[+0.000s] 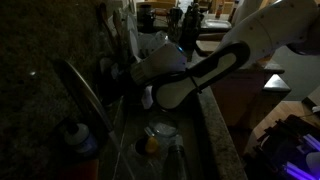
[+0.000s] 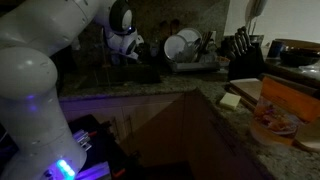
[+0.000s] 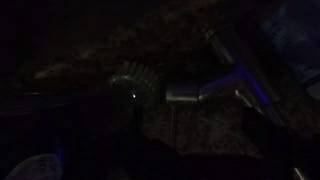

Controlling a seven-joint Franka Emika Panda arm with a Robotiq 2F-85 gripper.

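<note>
My gripper is a dark shape at the end of the white arm, over the back of the sink near the wall. It is open, and nothing shows held in it, though its fingers are mostly lost in shadow. A metal faucet crosses the right half of the wrist view. Left of the faucet's end is a round, pale bristled thing, perhaps a brush. In the sink are a clear glass or bowl, something yellow and a dark upright item.
A bottle stands left of the sink by the wall. In the second exterior view, a dish rack with plates, a knife block and an orange bag line the counter.
</note>
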